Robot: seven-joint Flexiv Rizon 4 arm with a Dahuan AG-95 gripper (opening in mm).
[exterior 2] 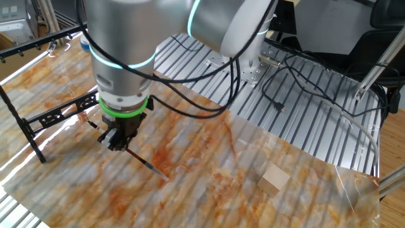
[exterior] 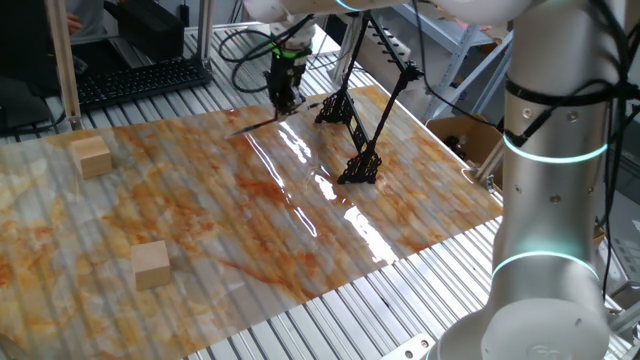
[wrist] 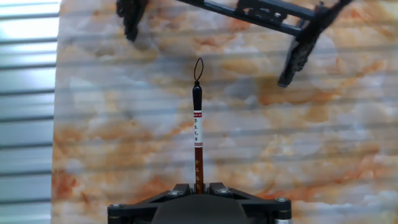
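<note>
A writing brush with a brown shaft, white label and black loop end runs straight out from my gripper in the wrist view. The fingers meet around its shaft, so the gripper is shut on it. In exterior view 2 the brush slants through the gripper, its bristle end pointing to the lower right. Exterior view 1 shows the gripper low over the far part of the sheet, with the brush sticking out leftward. Its bristles are hidden in the wrist view.
A black rack with a top bar stands close beside the gripper. Two wooden blocks, the near one and the far one, sit on the left of the marble-patterned sheet. The sheet's middle is clear.
</note>
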